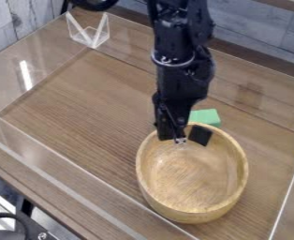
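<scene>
The black gripper [180, 137] hangs from the top over the back rim of a large wooden bowl [187, 187], tilted with a small silvery piece at its lower end; whether it is shut on that piece cannot be told. A green block [205, 116] lies behind the bowl, partly hidden by the gripper.
A wooden table top [75, 122] is clear to the left. A small clear acrylic stand [90, 30] stands at the back left. Walls border the table at the back, and dark cables lie at the bottom left corner.
</scene>
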